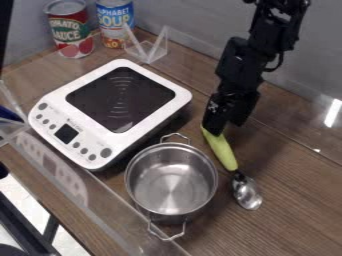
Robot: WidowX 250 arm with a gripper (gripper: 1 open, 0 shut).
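The black gripper (230, 118) points down on the wooden counter at the right of the white hot plate. Its fingertips are at the upper end of a yellow object (221, 148), long and banana-like; whether they hold it is hard to tell. A metal spoon's head (246, 195) lies just below the yellow object, which is its handle.
A white hot plate (60, 110) stands at left, with a steel pot (170, 182) in front of it. A tomato sauce can (72, 30) and an alphabet soup can (115, 22) stand at the back left. The counter (301, 150) is clear at right.
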